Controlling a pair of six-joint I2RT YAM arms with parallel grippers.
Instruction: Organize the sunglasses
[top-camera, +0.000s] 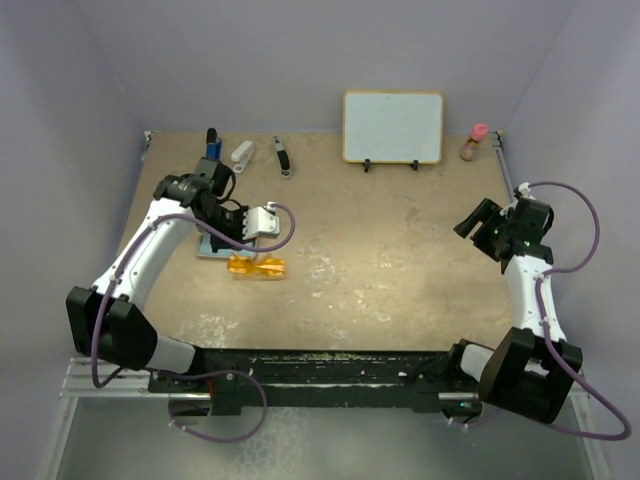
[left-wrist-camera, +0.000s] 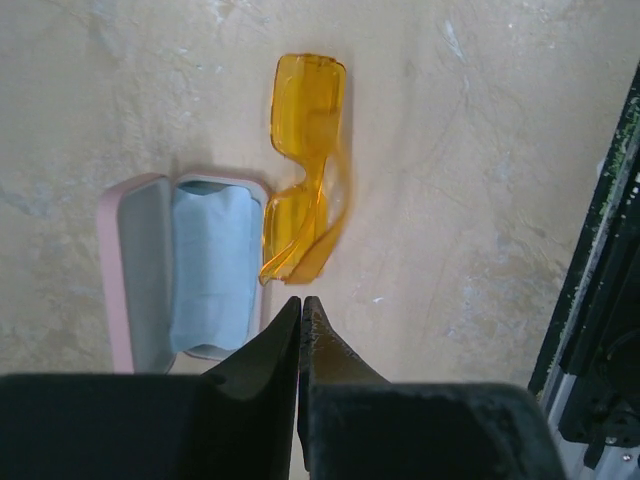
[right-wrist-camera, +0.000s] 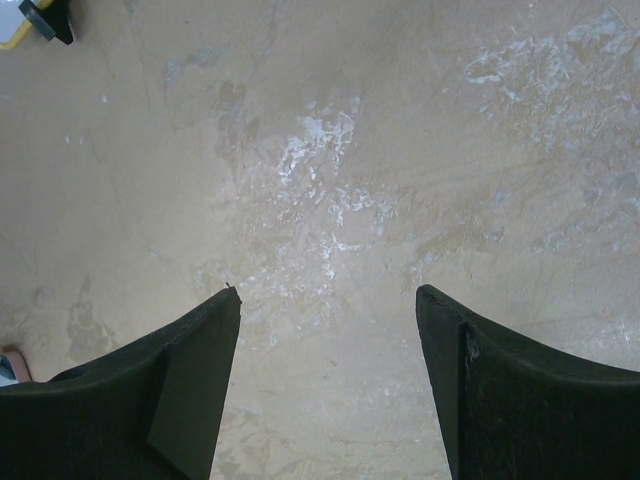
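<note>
The amber sunglasses (left-wrist-camera: 302, 110) stretch out from the fingertips of my left gripper, which is shut on them. Exactly which part is pinched does not show clearly. They appear raised above the table, their near end overlapping the case's edge; the folded temples look blurred. In the top view the sunglasses (top-camera: 257, 267) show just below the left arm. An opened case (left-wrist-camera: 115, 290) with a pink rim and a light blue cloth (left-wrist-camera: 212, 265) inside lies beside them, partly hidden by the arm from above. My right gripper stands open over bare table at the far right.
At the back left lie a blue tool (top-camera: 213, 150), a white stapler (top-camera: 242, 156) and a dark-and-grey tool (top-camera: 283, 157). A whiteboard (top-camera: 393, 127) and a pink-capped bottle (top-camera: 474, 142) stand at the back. The table's middle (top-camera: 390, 250) is clear.
</note>
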